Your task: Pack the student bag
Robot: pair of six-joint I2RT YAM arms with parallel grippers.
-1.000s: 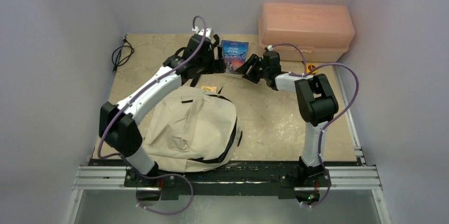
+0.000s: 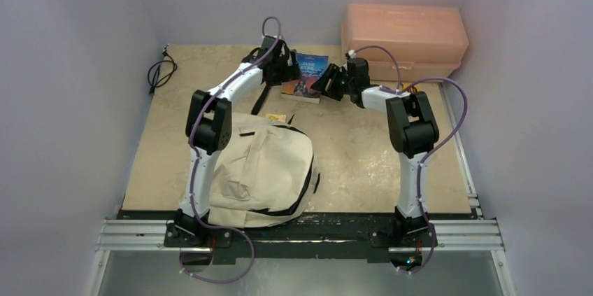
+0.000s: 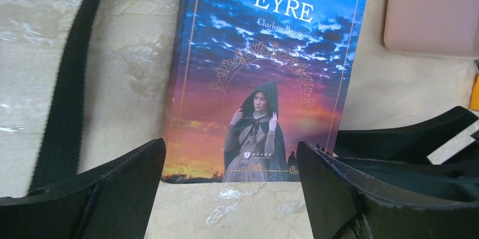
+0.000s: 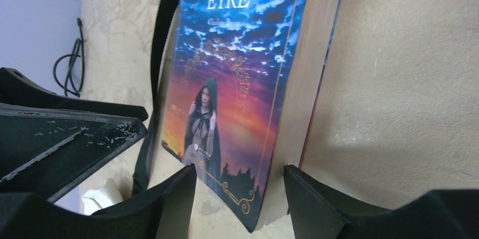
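A Jane Eyre book (image 2: 303, 65) (image 3: 265, 98) (image 4: 226, 98) lies on the back middle of the table. My left gripper (image 2: 287, 72) is open over the book's near end, with nothing held. My right gripper (image 2: 329, 80) stands open at the book's right side, its fingertips close to the near corner and page edge; whether they touch is unclear. The cream student bag (image 2: 262, 170) lies flat at the front left, partly under my left arm, with a black strap (image 3: 68, 92) running left of the book.
A closed pink case (image 2: 404, 30) stands at the back right, beside a partly hidden yellow object (image 3: 474, 92). A black cable (image 2: 157, 75) lies at the back left. A small yellow item (image 2: 275, 117) sits at the bag's top edge. The right middle of the table (image 2: 349, 170) is clear.
My left arm has swung right and straightened, with its gripper now over the book. My right arm has shifted very slightly. The book's position looks much the same.
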